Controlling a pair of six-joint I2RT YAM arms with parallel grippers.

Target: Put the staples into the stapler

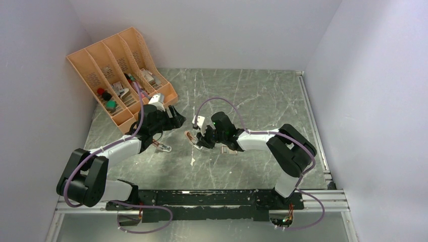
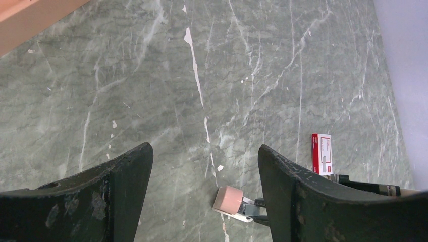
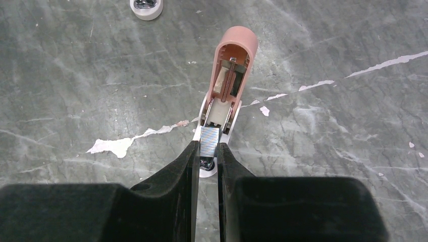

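Note:
In the right wrist view an opened stapler with a pink top point(image 3: 237, 40) and white base lies on the table, its channel bared. My right gripper is shut on a short silvery strip of staples point(image 3: 210, 138), held over the channel's front end; whether the strip touches the stapler cannot be told. The left wrist view shows the same stapler point(image 2: 231, 199) beyond the left fingers, partly hidden by one of them. Empty and with its fingers apart, my left gripper hangs over the table left of the stapler.
A second stapler point(image 1: 162, 146) lies beneath the left arm. A red-and-white staple box sits near the right gripper. The orange compartment rack point(image 1: 121, 75) with assorted items fills the back left. Table space at the back right is clear.

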